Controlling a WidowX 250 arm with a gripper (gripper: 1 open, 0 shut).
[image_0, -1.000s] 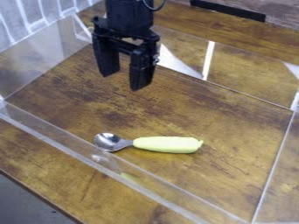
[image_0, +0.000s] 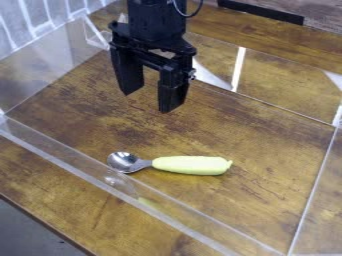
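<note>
My black gripper (image_0: 150, 86) hangs in the upper middle, over the wooden floor of a clear-walled tray, its two fingers apart with nothing visible between them. Below it, toward the front of the tray, lies a spoon (image_0: 126, 161) with a steel bowl pointing left and a thick pale yellow-green handle (image_0: 191, 165) pointing right. The gripper is well clear of the spoon.
Transparent walls (image_0: 317, 190) border the wooden surface (image_0: 241, 130) on its sides and along the front. A white slatted object stands at the upper left. The wood around the spoon is bare.
The gripper has shifted slightly, a little to the right compared with about a second ago. The spoon lies where it was.
</note>
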